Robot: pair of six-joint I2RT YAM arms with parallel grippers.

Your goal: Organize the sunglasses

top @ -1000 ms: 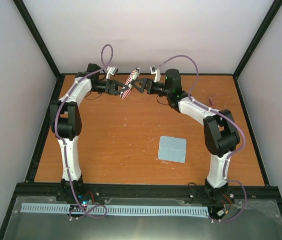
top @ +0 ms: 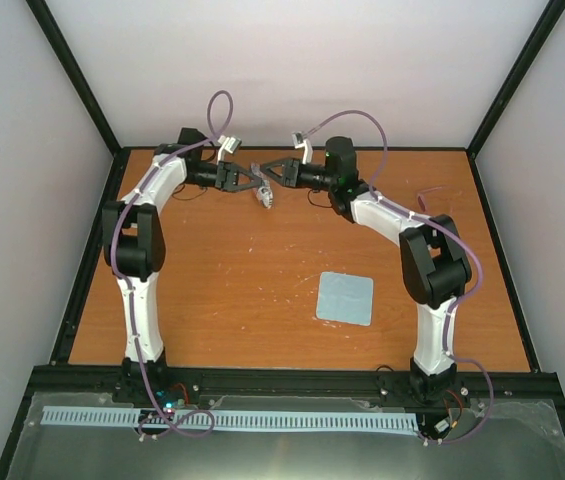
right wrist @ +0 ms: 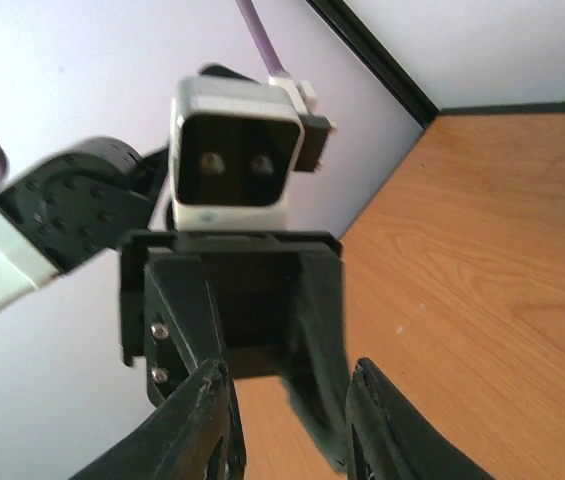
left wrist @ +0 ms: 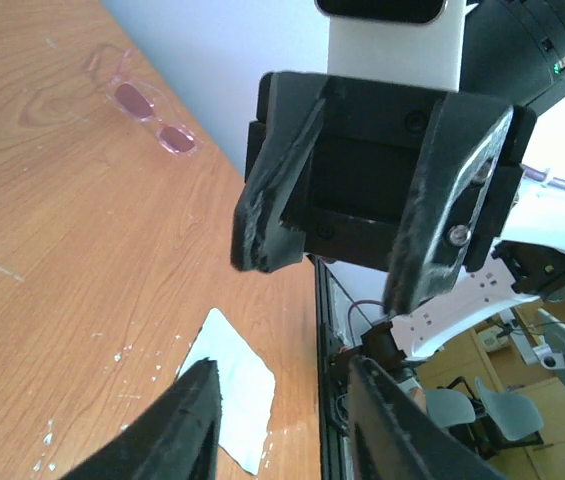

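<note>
In the top view a small pale, patterned object [top: 263, 192] has dropped from between my left gripper [top: 249, 180] and my right gripper [top: 274, 170], which face each other high near the back of the table. Both have their fingers a little apart with nothing between them, and in the wrist views the object is out of sight. Pink sunglasses [left wrist: 133, 100] lie on the table at the right, partly hidden by the right arm in the top view. A light blue square cloth [top: 344, 298] lies at the front right.
The middle and front left of the wooden table [top: 202, 290] are clear. Dark frame rails and white walls border it on the back and sides. Thin cables loop near both wrists.
The patterned object from between the grippers has changed from a long upright-slanting shape to a smaller, less visible one lower down. The arms have barely moved, the right slightly leftward.
</note>
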